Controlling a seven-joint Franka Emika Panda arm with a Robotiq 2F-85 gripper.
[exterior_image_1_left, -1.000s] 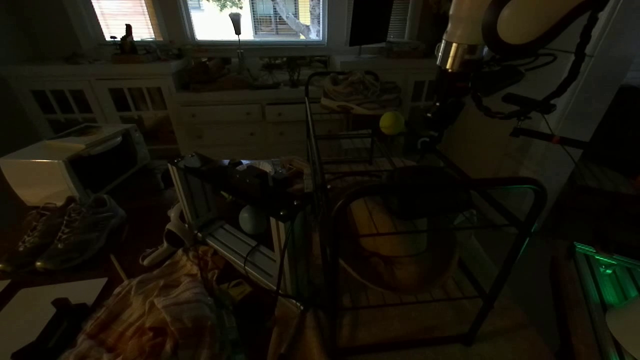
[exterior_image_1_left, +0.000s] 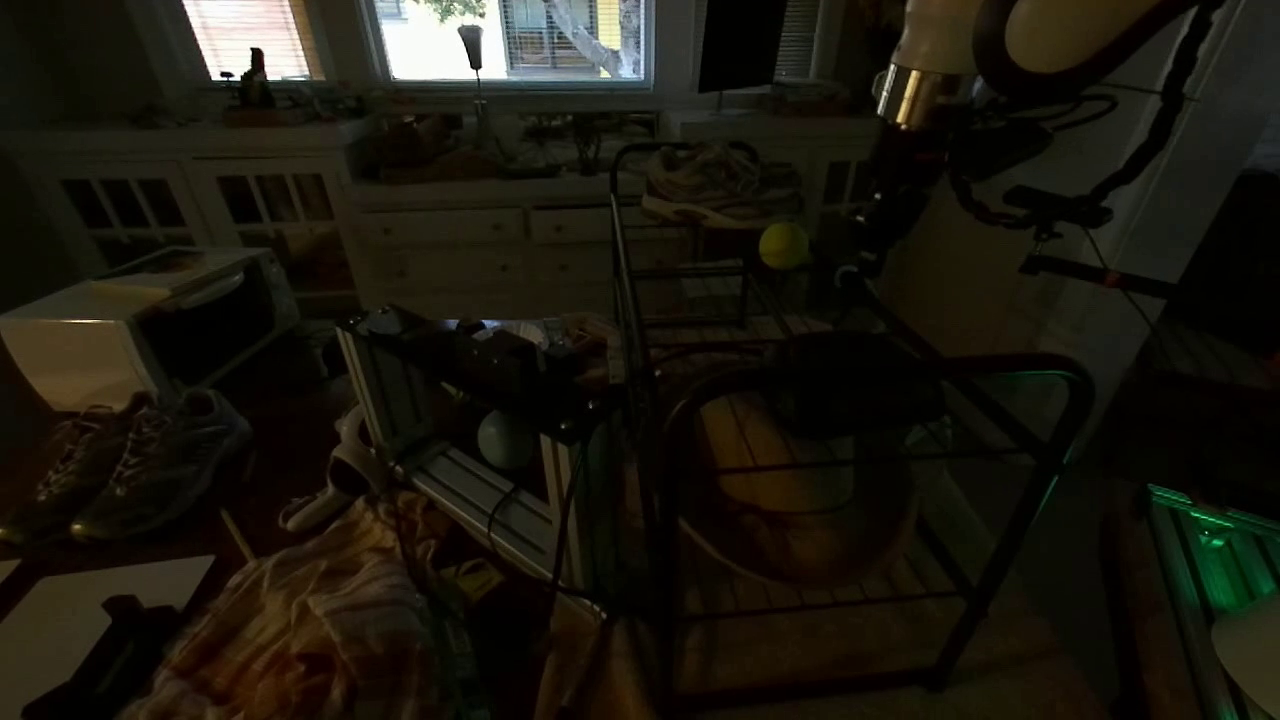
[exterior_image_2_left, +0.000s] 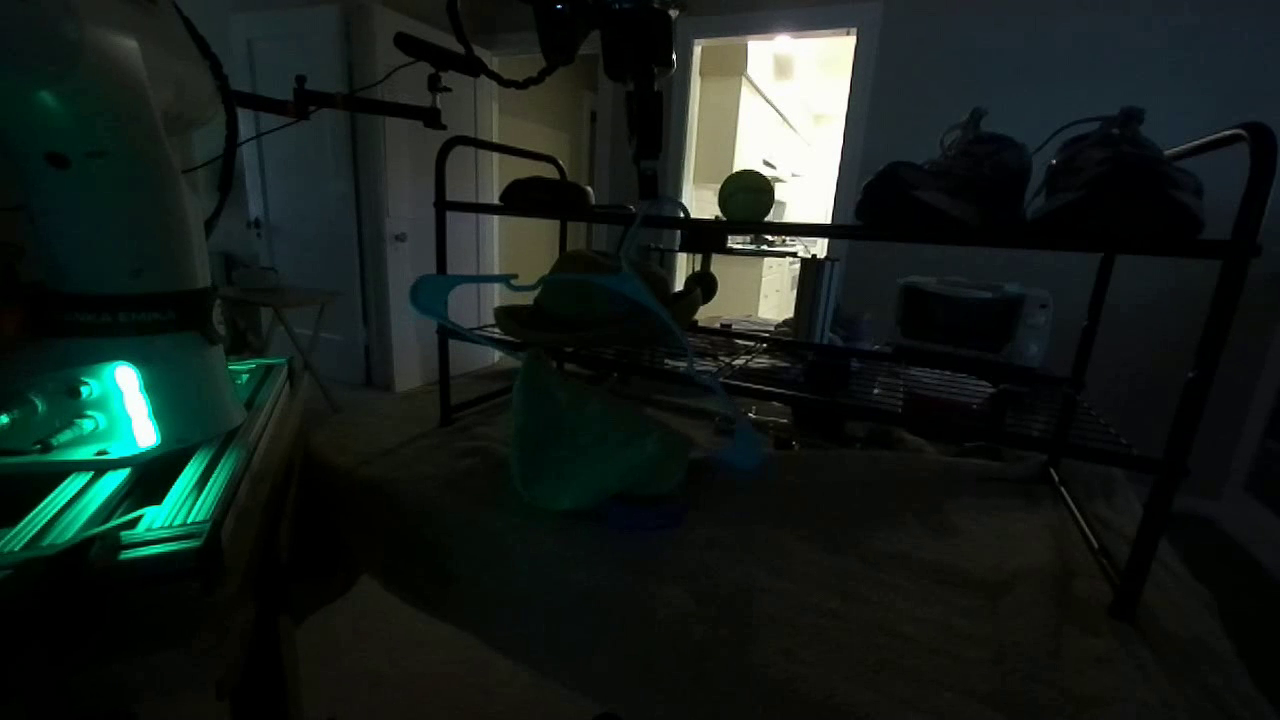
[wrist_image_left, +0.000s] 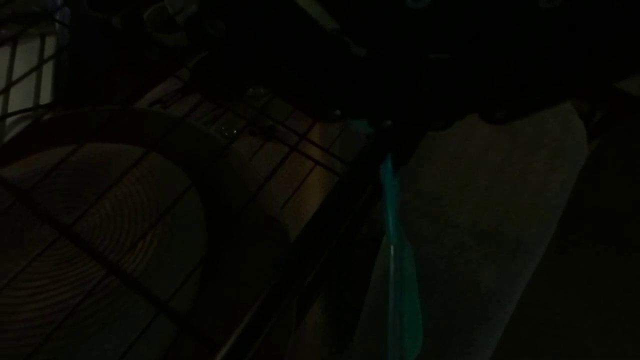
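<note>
A translucent blue hanger (exterior_image_2_left: 708, 372) hangs tilted in front of the black rack (exterior_image_2_left: 816, 228) in exterior view 2. Its hook is up at the level of the rack's top rail, where my gripper (exterior_image_2_left: 649, 190) points down, shut on the hanger. In the wrist view the hanger (wrist_image_left: 405, 288) runs downward edge-on from beneath the dark gripper, alongside the rail. Darkness hides the fingers, and I cannot tell whether the hook touches the rail. Exterior view 1 has the gripper (exterior_image_1_left: 849, 274) over the rack's right side.
A yellow-green ball (exterior_image_2_left: 746, 196), shoes (exterior_image_2_left: 948, 186) and a dark object (exterior_image_2_left: 546, 194) occupy the rack's top. A hat (exterior_image_2_left: 576, 300) lies on the lower shelf. Below the hanger, a green bag-like item (exterior_image_2_left: 588, 444) stands on the bed-like surface (exterior_image_2_left: 840, 588).
The arm and gripper have risen slightly in exterior view 1. The ball, shoes and rack have not moved.
</note>
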